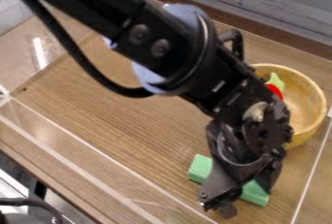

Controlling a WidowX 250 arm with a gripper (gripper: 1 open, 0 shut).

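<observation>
A green block (203,168) lies on the wooden table near the front right, partly covered by my gripper (236,191). The gripper points down over the block's middle, open, with its fingertips low around it; whether they touch it is unclear. The block's two ends show on either side.
A yellow bowl (306,102) with red and green items in it sits at the back right, partly behind the arm. The table (104,131) is bare on the left. A pale wall runs along the back, and dark cables lie off the front left edge.
</observation>
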